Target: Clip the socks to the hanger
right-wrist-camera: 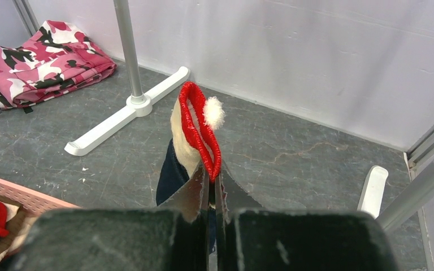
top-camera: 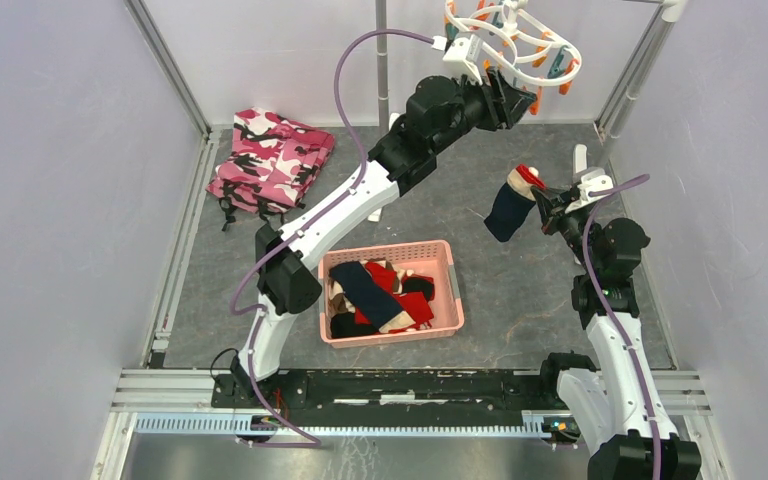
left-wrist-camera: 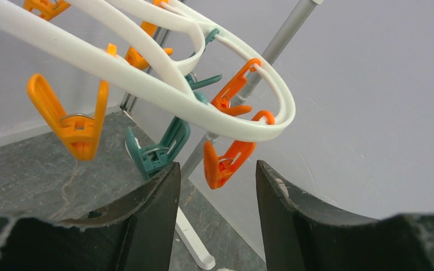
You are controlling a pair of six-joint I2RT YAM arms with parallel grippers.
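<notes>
The white hanger with orange and teal clips is at top; my left gripper is beside it. In the left wrist view an orange clip hangs just beyond the spaced fingertips of that gripper; whether anything is between them cannot be told. My right gripper is shut on the red rim of a navy and cream sock with a white pompom, hanging over the floor at right in the top view.
A pink basket of socks sits at front centre. A pink camouflage bundle lies at back left. A metal pole stands behind, another at right. Bare floor lies between.
</notes>
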